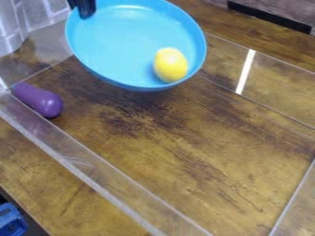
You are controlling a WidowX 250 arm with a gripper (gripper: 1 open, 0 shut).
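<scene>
A blue plate (123, 41) is held up at the top of the view, tilted, with a yellow egg-shaped object (170, 64) on its lower right part. My gripper (84, 7) is at the plate's upper left rim, mostly cut off by the top edge, and appears shut on that rim. A purple eggplant (39, 100) lies at the left beside a clear barrier.
Clear walls (99, 180) border the wooden floor (185, 147), whose middle and right are free. A blue object (9, 219) sits at the lower left corner.
</scene>
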